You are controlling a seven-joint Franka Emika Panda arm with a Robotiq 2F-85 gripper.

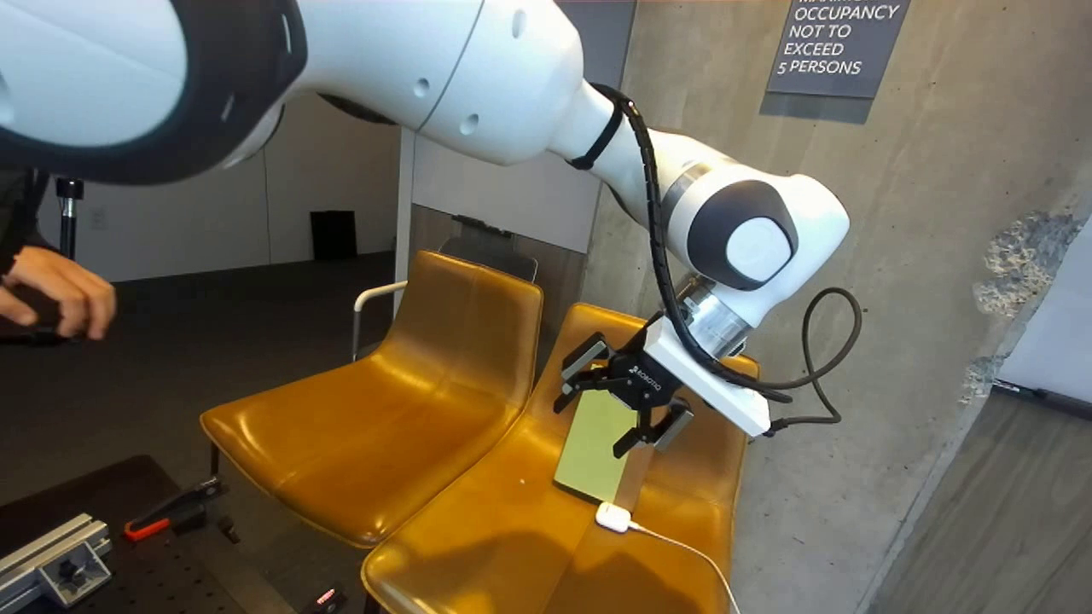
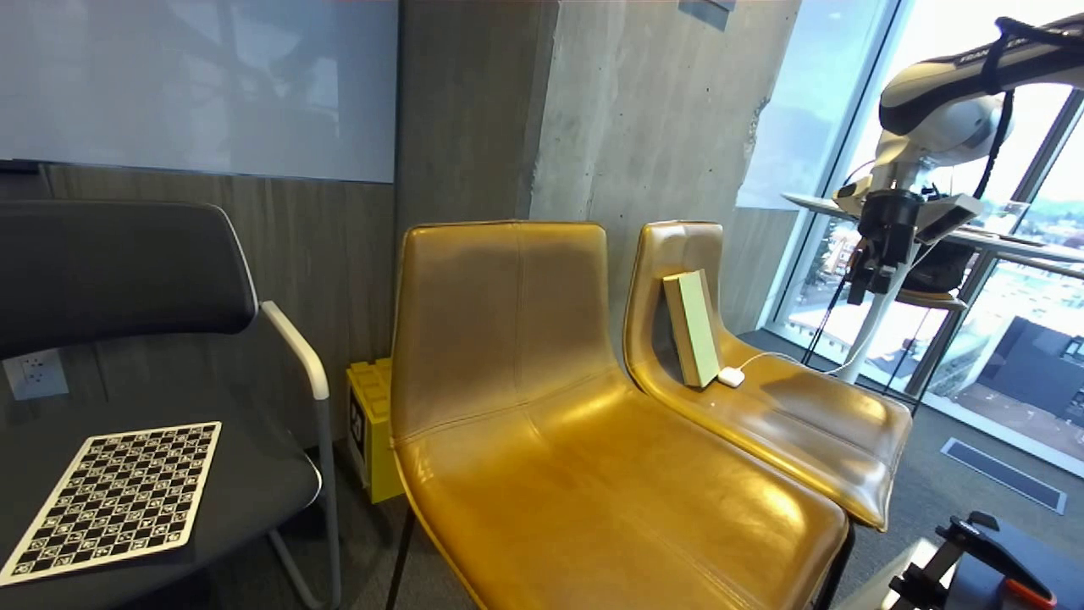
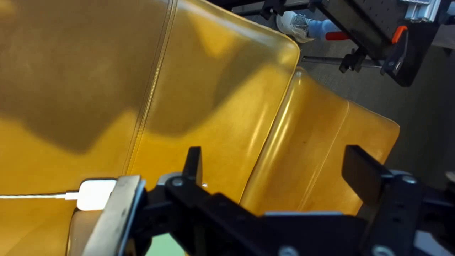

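My gripper (image 1: 599, 435) stands open above the right-hand tan chair (image 1: 532, 553), with nothing between its fingers. In the wrist view its two black fingers (image 3: 194, 164) are wide apart over the leather. Leaning against that chair's backrest is a green book-like block (image 1: 594, 445), partly behind the gripper in exterior view 1. Exterior view 2 shows the block (image 2: 696, 325) upright and tilted back. A white charger (image 1: 614, 517) with a thin cable lies on the seat at its foot.
A second tan chair (image 1: 379, 409) adjoins on the left. The concrete wall (image 1: 921, 256) rises close on the right. A person's hand (image 1: 61, 292) shows at the left edge. A checkered board (image 2: 117, 498) lies on a dark chair. Both tan seats have clear room.
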